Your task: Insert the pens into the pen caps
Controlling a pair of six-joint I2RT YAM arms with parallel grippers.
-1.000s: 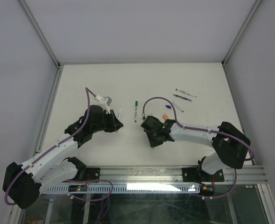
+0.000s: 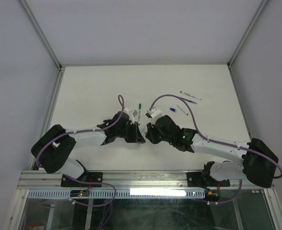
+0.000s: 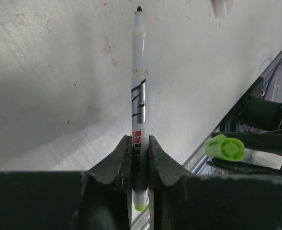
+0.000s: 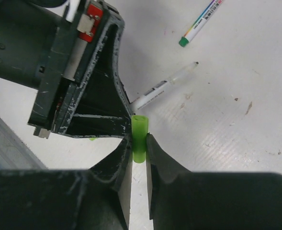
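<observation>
My left gripper is shut on a white pen (image 3: 140, 100), which shows a dark uncovered tip pointing away and a green end below the fingers. In the right wrist view, my right gripper grips a small green pen cap (image 4: 139, 132) by its sides. The cap's open end shows in the left wrist view, to the right of the pen; cap and pen are apart. Seen from the top, both grippers stand close together over the middle front of the table, where the arms hide most of the held parts.
A green-capped marker (image 4: 200, 23) lies on the table behind the grippers. Farther right are a blue cap (image 2: 172, 109), a light blue pen (image 2: 182, 109) and other pens (image 2: 187, 100). The table's back left is bare.
With the pen in it, my left gripper has moved right and toward the front, near the right one. The right gripper is now slightly farther left and nearer the table's back; its arm now covers an orange piece seen earlier.
</observation>
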